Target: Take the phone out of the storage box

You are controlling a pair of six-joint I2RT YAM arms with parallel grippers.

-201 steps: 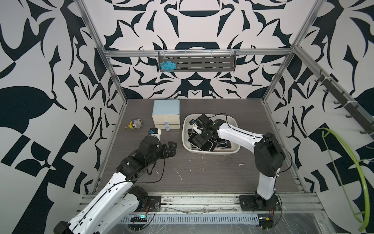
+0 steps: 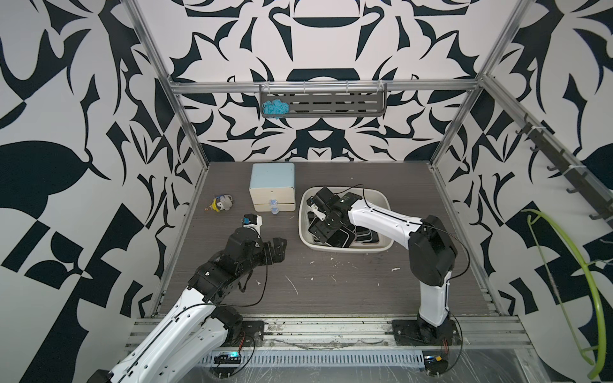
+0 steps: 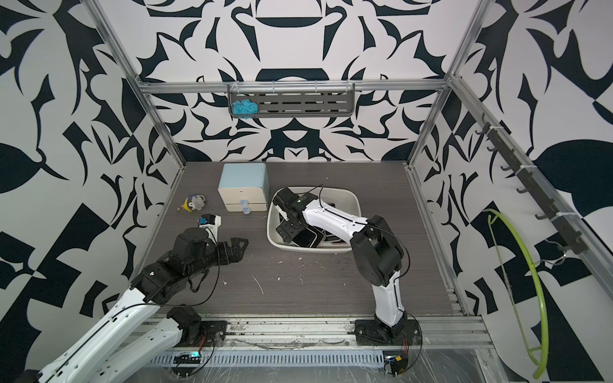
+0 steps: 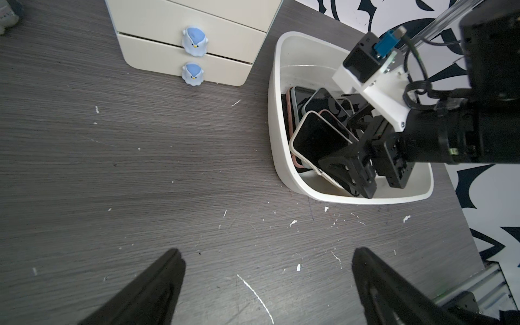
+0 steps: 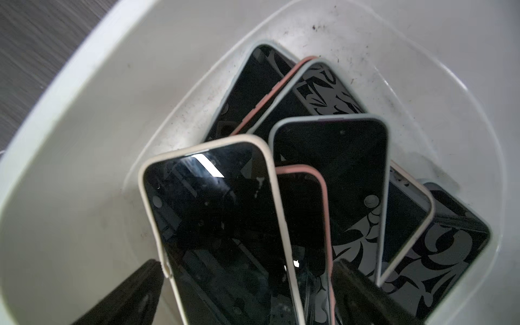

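Several dark-screened phones lie piled in the white storage box. Uppermost in the right wrist view is a cream-cased phone, with a pink-cased phone and a pale blue-cased phone close on its right. My right gripper is down inside the box, its fingers spread at either side of the cream-cased phone's lower part; a gap shows on the left, and contact is not visible. The left gripper hangs over bare table left of the box, open and empty.
A small blue-topped drawer cabinet with bird-shaped knobs stands left of the box. A grey toy lies farther left. A shelf is mounted on the back wall. The table in front of the box is clear.
The right arm has shifted left within the box since a second ago, its gripper moving toward the box's left end. My left arm has drawn back slightly to the left. The phones look unmoved.
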